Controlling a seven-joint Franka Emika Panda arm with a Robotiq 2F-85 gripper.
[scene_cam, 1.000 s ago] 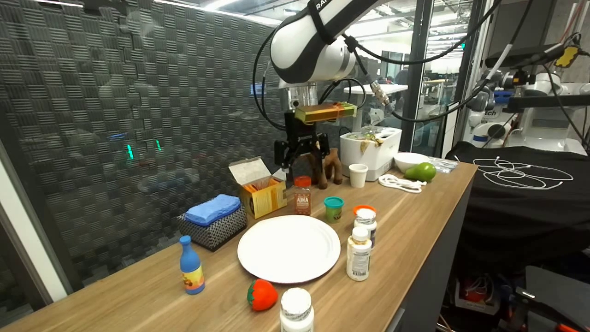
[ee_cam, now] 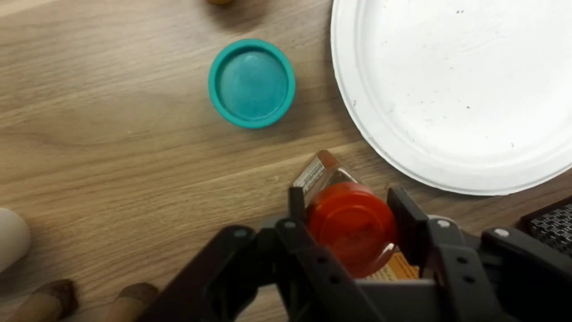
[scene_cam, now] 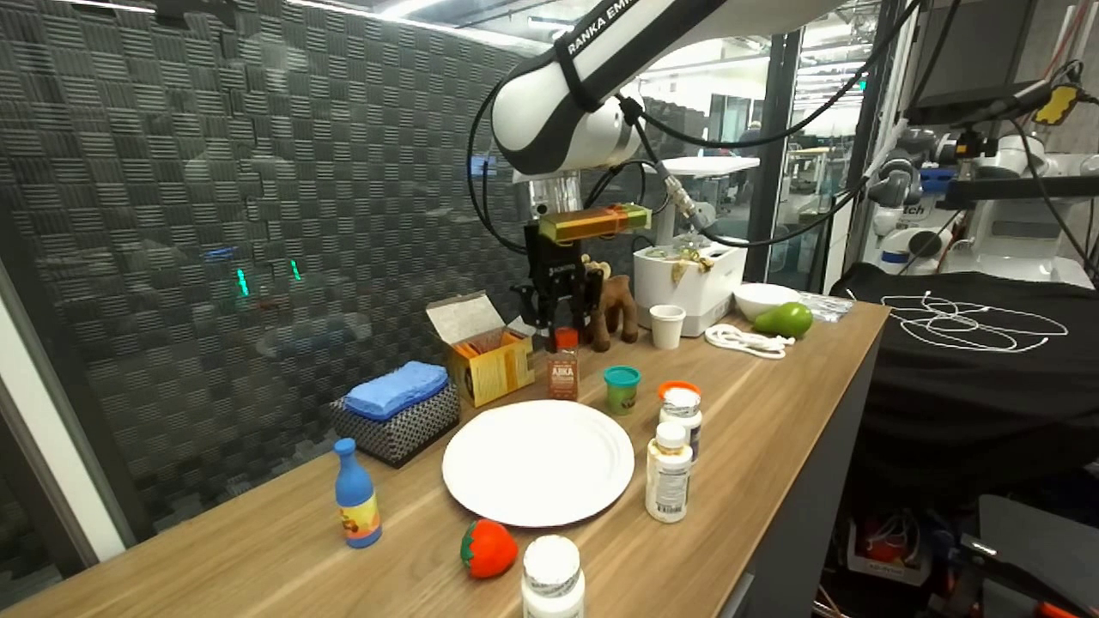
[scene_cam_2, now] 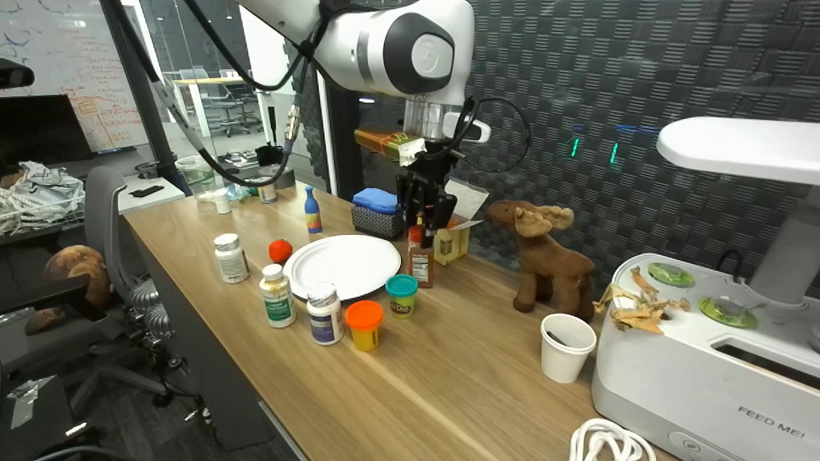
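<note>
A clear spice bottle with a red cap and brownish contents stands upright on the wooden table. My gripper points straight down over it, shut on the red cap with one finger on each side. In exterior view 2 the label of the spice bottle faces the camera, and the gripper covers part of its cap. Its base appears to rest on the tabletop.
A white plate lies close beside the bottle, with a teal-lidded tub on another side. Behind are a yellow box and a brown plush animal. Several pill bottles line the front edge. Bare table lies before the paper cup.
My gripper was spread above the bottle. It has come down and its fingers have shut around the red cap. The bottle stands in about the same place.
</note>
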